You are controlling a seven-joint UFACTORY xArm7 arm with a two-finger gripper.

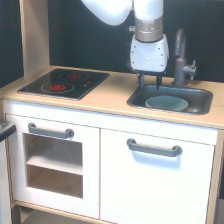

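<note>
My gripper (150,80) hangs over the left part of the dark sink (203,102), fingers pointing down. Its two dark fingers look apart, and I see nothing between them. A round grey-green dish (167,103) lies in the basin, just below the gripper and a little to the right. At this size I cannot tell whether it is a plate, a lid or a shallow bowl. The fingertips appear clear of it.
Behind the basin stands a dark faucet (180,58), close on the gripper's right. A black stovetop (65,84) lies left on the wooden counter (108,95). Below are a left cabinet door (55,177) with a window and a plain right door (150,180).
</note>
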